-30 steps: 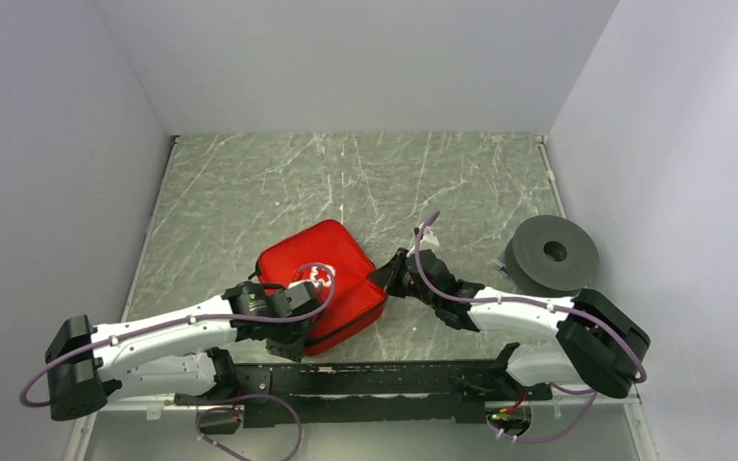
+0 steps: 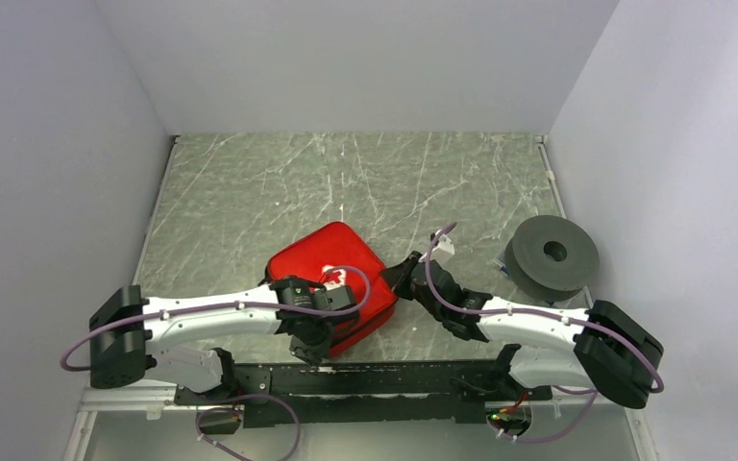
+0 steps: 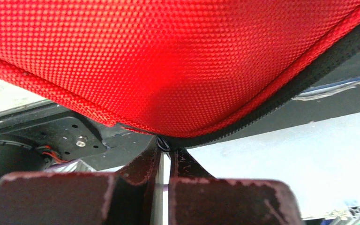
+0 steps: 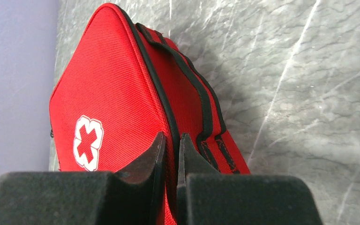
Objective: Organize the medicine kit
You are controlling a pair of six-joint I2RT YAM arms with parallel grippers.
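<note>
The red medicine kit (image 2: 312, 254) lies at a slant on the table near its front edge, with its lid down over the body; a white cross emblem (image 4: 88, 143) shows on top in the right wrist view. At the front corner my left gripper is shut on what looks like the black zipper pull or edge trim (image 3: 187, 140). My right gripper has its fingers shut on the black-trimmed edge (image 4: 161, 93) of the lid at the right side. No gap between lid and body shows there. The kit's contents are hidden.
A dark round spool-like disc (image 2: 528, 274) sits at the table's right side. Behind the kit, the marble-patterned table (image 2: 365, 173) is clear. A black rail (image 2: 384, 379) runs along the front edge, and grey walls (image 2: 48, 173) stand around.
The left gripper has moved to the right along the kit's front. The right gripper and the kit have shifted slightly rightward with it.
</note>
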